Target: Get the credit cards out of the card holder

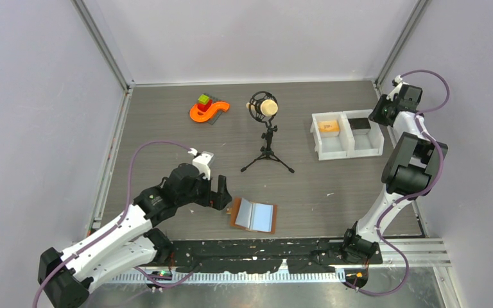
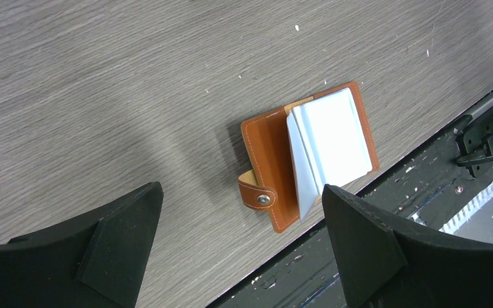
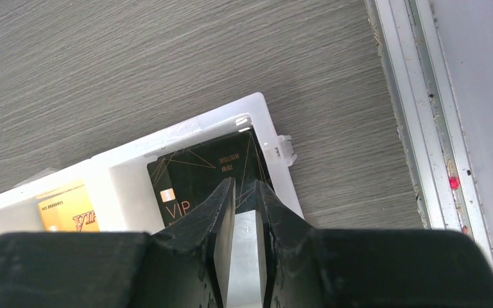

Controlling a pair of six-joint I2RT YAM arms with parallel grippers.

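A brown leather card holder (image 1: 255, 215) lies open near the table's front edge, its pale sleeves spread; in the left wrist view no card shows in the holder (image 2: 273, 151). My left gripper stands wide open above and to the left of it, holding nothing. In the right wrist view a black VIP card (image 3: 208, 170) rests in the right compartment of the white box (image 3: 183, 131), against its far wall. A gold card (image 3: 70, 208) is in the left compartment. My right gripper hovers over the black card, fingers slightly open with a narrow empty gap.
A black stand with a round cage (image 1: 267, 128) rises mid-table. An orange toy track with blocks (image 1: 210, 109) sits at the back left. The side wall (image 3: 481, 83) is close to the right arm. Front-right table is clear.
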